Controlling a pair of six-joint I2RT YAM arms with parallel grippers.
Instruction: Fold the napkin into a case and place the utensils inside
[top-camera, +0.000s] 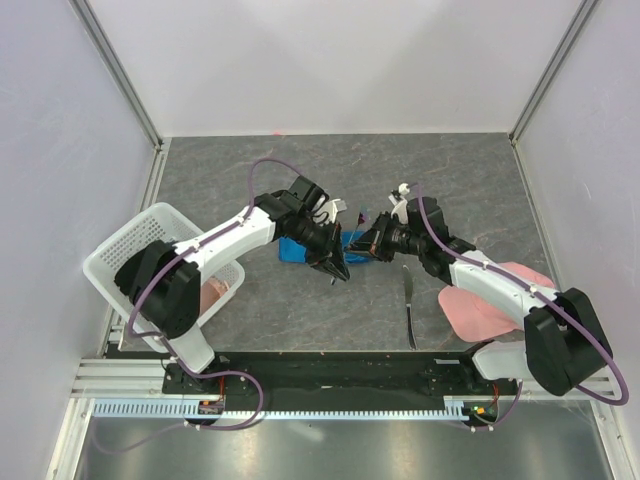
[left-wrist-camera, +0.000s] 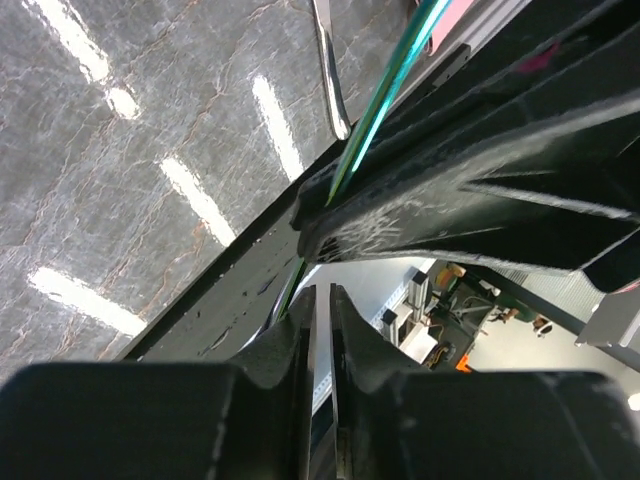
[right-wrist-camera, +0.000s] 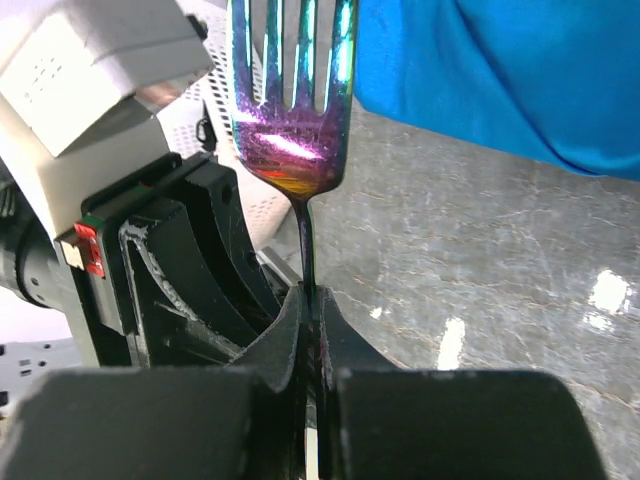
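Observation:
A rainbow-coloured fork rises from my right gripper, which is shut on its neck, tines pointing away. In the top view the fork slants between both grippers. My left gripper is beside the right one; its fingers stand close together, with the fork's teal shaft passing near their tips. Whether they grip it is unclear. The blue napkin lies folded flat behind, partly covered by the arms. A silver knife lies on the grey table, to the right.
A white basket stands at the left with something pink inside. Pink pieces lie at the right, by that arm. The table behind the napkin and at front centre is bare.

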